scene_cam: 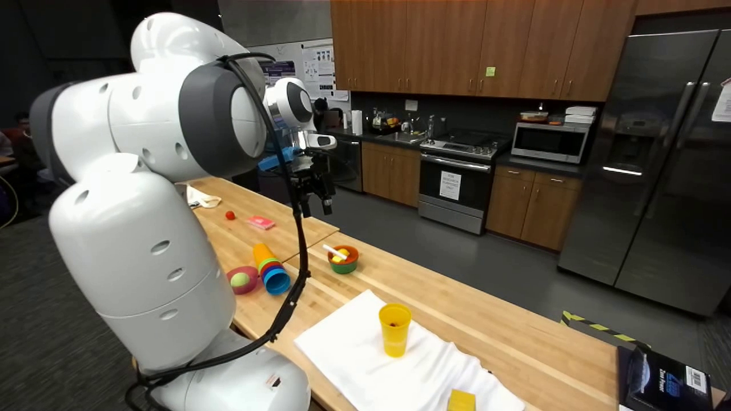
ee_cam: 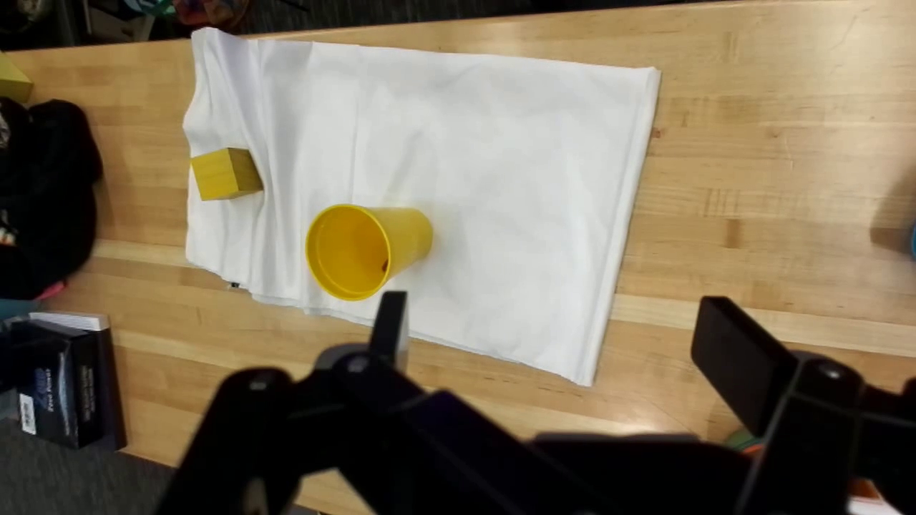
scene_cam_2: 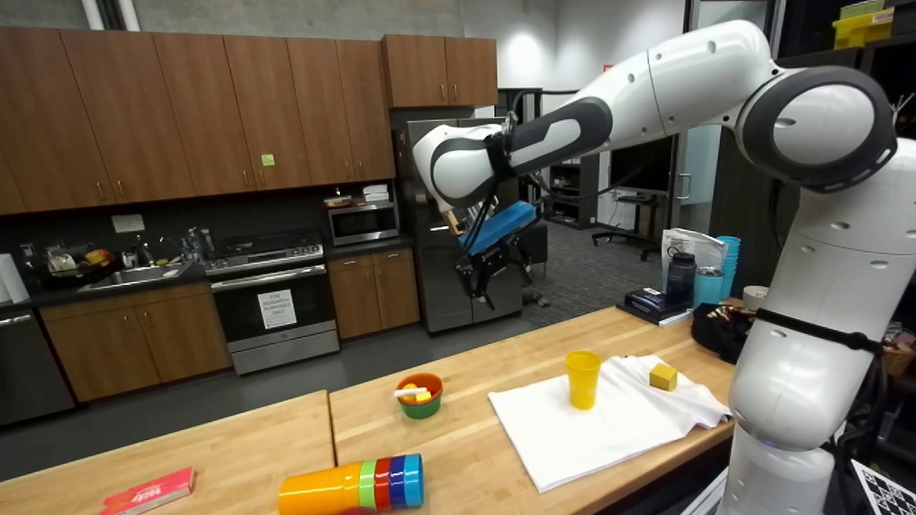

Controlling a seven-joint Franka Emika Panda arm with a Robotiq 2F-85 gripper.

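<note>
My gripper is open in the wrist view, its two dark fingers wide apart with nothing between them. It hangs high above the table in exterior view 1, where its fingers (scene_cam: pixel 327 206) point down. A yellow cup (ee_cam: pixel 412 236) stands upright on a white cloth (ee_cam: pixel 515 154), with something small and dark inside. On the wrinkled end of the cloth rests a yellow block (ee_cam: pixel 225 174). The green and orange bowls (scene_cam_2: pixel 420 405), stacked, hold yellow pieces and a white stick. Several nested colored cups (scene_cam_2: pixel 343 488) lie on their side.
A pink bowl with a ball (scene_cam: pixel 240 279) sits near the nested cups. Farther off are a red packet (scene_cam_2: pixel 150 492) and a small red ball (scene_cam: pixel 230 215). A black box (scene_cam: pixel 668 381) stands at the table's far end. Bare wood surrounds much of the cloth.
</note>
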